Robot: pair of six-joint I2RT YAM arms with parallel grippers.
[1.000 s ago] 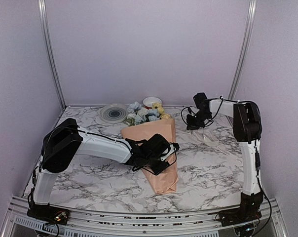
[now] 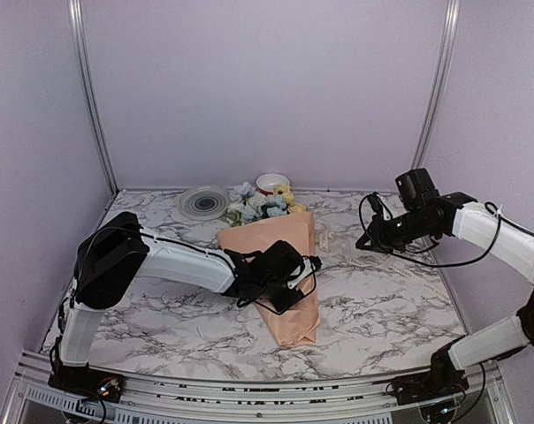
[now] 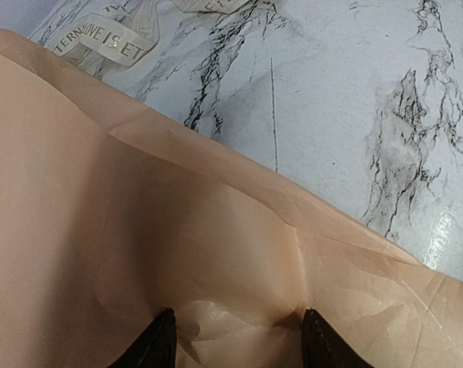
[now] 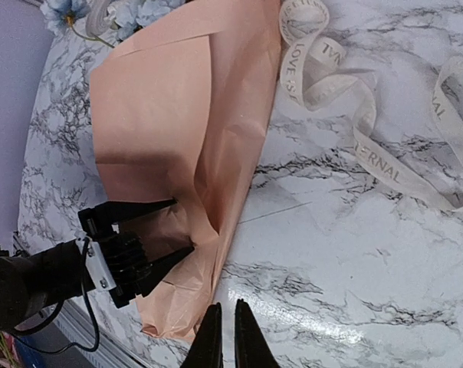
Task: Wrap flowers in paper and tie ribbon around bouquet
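Note:
The bouquet is wrapped in peach paper (image 2: 267,231), with blue, white and yellow flowers (image 2: 265,201) at its far end. My left gripper reaches down onto the wrapped part, its fingers apart and creased paper bulging between them. In the right wrist view that gripper presses on the paper from the left. Printed white ribbon (image 4: 373,157) lies in loose curls right of the wrap, partly out of that view. Above the table on the right is my right gripper (image 2: 364,241); its fingers (image 4: 210,337) are close together, and no ribbon shows between them.
A round grey mat (image 2: 203,203) lies at the back left. Behind the flowers stands a red bowl (image 2: 272,181) with a white inside. Bare marble table (image 2: 373,309) stretches to the right of the wrap and in front.
My right arm rose from the ribbon and swung right. The ribbon near the wrap lies differently now. The left arm looks still.

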